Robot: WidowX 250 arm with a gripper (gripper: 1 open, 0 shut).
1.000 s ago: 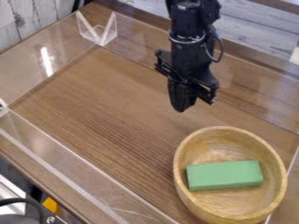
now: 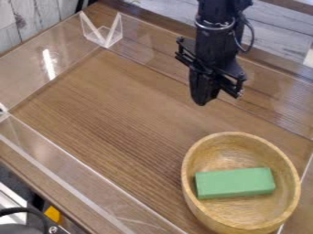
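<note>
A black robot arm reaches down from the top of the camera view, its gripper hanging above the wooden floor of the workspace. Whether the dark fingers are apart or together is too small to tell. At the lower right stands a round beige bowl with a green block lying inside it.
Clear plastic walls edge the wooden surface, with a small clear V-shaped piece near the back left. The middle and left of the surface are bare.
The arm and gripper have shifted slightly over the last second, the upper part moving a little to the right. The bowl and green block are unchanged.
</note>
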